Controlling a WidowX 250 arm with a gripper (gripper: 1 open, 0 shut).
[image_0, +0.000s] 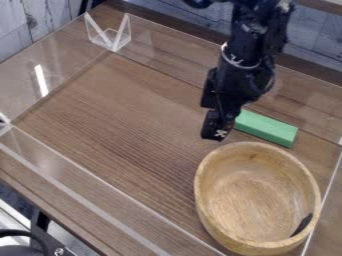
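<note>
My black gripper hangs over the wooden table, left of a green block and above and behind a round wooden bowl. Its fingers are open, and I see nothing held between them. The green block lies on the table at the right, behind the bowl, its left end partly behind the gripper.
The table is mostly bare at the middle and left. A clear acrylic holder stands at the back left. A wall borders the back right, and dark cables lie at the bottom left.
</note>
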